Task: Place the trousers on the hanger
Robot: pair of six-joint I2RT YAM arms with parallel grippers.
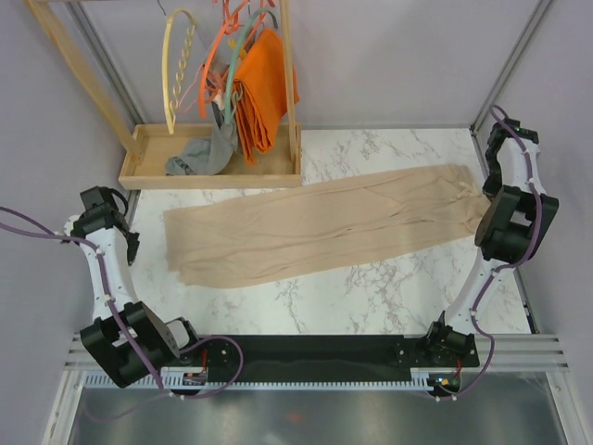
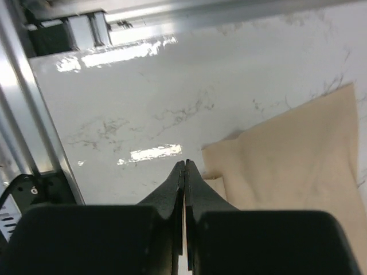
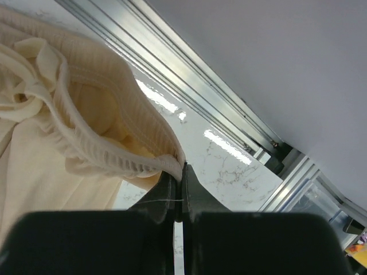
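The beige trousers (image 1: 306,222) lie stretched across the marble table. In the right wrist view their ribbed waistband (image 3: 114,114) runs into my right gripper (image 1: 500,190), which is shut on it at the table's right end. My left gripper is shut, with nothing seen between its fingertips, above the left end of the table; the left trouser end (image 2: 292,149) lies below and to its right. Several hangers, including a yellow one (image 1: 168,74), hang from the wooden rack (image 1: 289,93) at the back left.
An orange cloth (image 1: 269,93) hangs on the rack, and a grey cloth (image 1: 195,158) lies in its wooden base. Bare marble (image 1: 380,301) shows along the front and at the back right. Metal rails and walls bound both sides.
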